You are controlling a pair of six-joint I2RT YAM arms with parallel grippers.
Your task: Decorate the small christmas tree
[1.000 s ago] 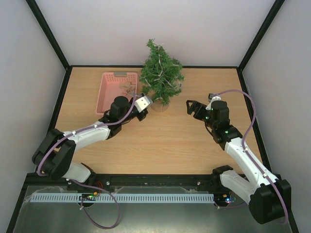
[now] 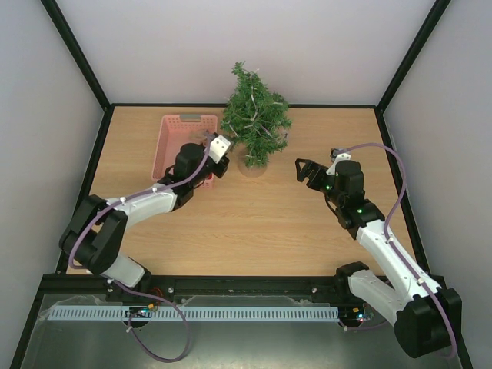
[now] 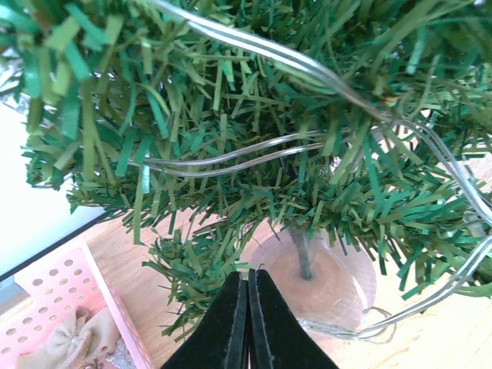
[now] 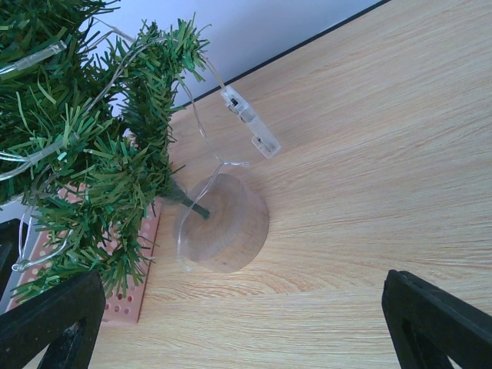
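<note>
The small green tree stands at the back middle of the table on a round wooden base, with a clear light string wound through its branches. In the left wrist view my left gripper is shut just in front of the lower branches and base, nothing showing between its fingers. My right gripper stands open and empty to the right of the tree. The pink basket sits left of the tree. Inside it lies a beige bow beside a silvery item.
A clear battery case or clip dangles from a branch on the tree's right. Bare wooden table spreads across the middle and front. My left arm reaches over the basket's near right corner.
The left arm has shifted slightly left and back, now covering more of the basket. Tree and right arm look unmoved.
</note>
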